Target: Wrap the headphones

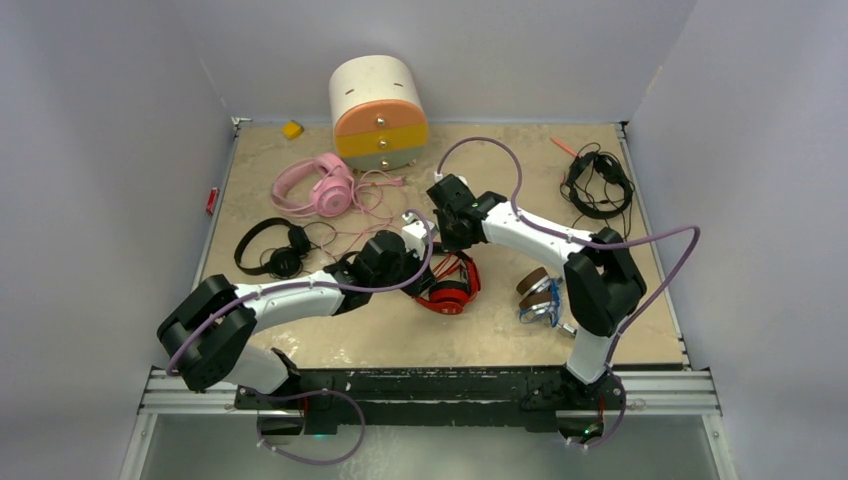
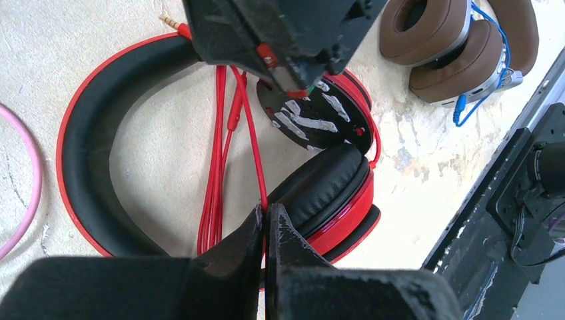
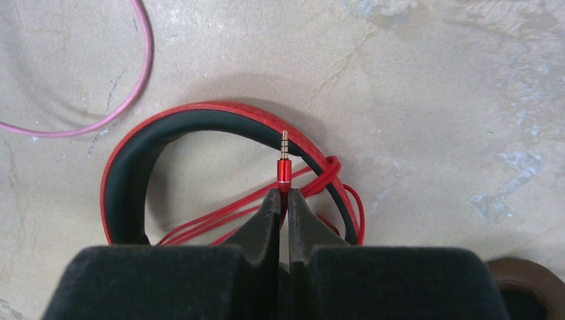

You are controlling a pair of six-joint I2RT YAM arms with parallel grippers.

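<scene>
Red-and-black headphones (image 1: 450,298) lie at the middle of the table, red cable (image 2: 216,167) looped over the headband (image 3: 166,127). In the right wrist view my right gripper is shut on the red audio plug (image 3: 284,170), tip upward, above the headband. In the left wrist view my left gripper is shut low beside the black ear cushion (image 2: 313,187), at a red cable strand; whether it grips that strand is unclear. The right gripper's body hides part of the headphones there.
Brown headphones (image 1: 535,295) lie just right. Pink headphones (image 1: 330,195) and black headphones (image 1: 285,260) lie left, another black pair (image 1: 600,190) back right. A drawer box (image 1: 380,125) stands at the back. The front middle is fairly clear.
</scene>
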